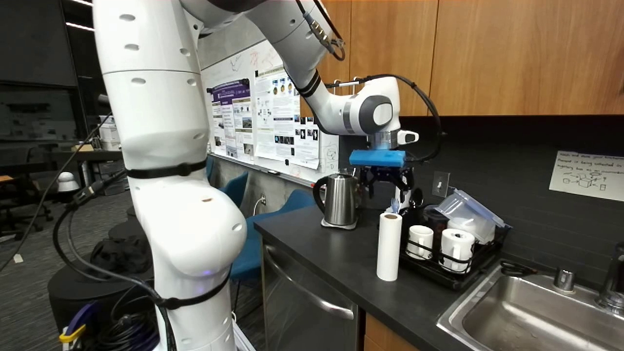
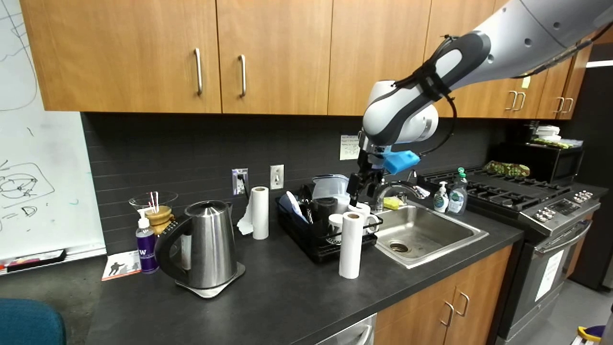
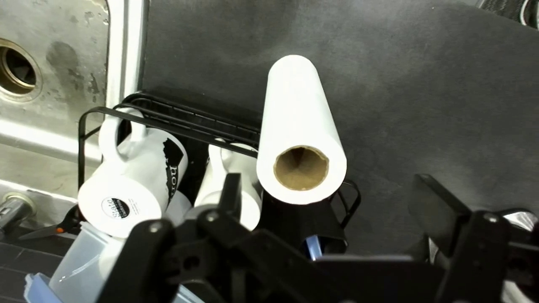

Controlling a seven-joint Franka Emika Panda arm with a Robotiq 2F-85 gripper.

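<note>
My gripper (image 1: 387, 188) hangs open in the air, with nothing between its fingers. In exterior view 1 it is higher than the top of the near white paper roll (image 1: 389, 246), which stands upright on the dark counter. From the wrist view, that roll (image 3: 303, 116) shows its brown cardboard core, between the lines of my two spread fingers and beyond them. A second paper roll (image 2: 260, 213) stands by the back wall, with a loose sheet hanging at its side.
A black dish rack (image 2: 319, 250) holds mugs, a clear tub and utensils beside the near roll. The steel kettle (image 2: 213, 247) stands on the counter's left part, the sink (image 2: 425, 233) right of the rack. Bare counter lies in front of the kettle.
</note>
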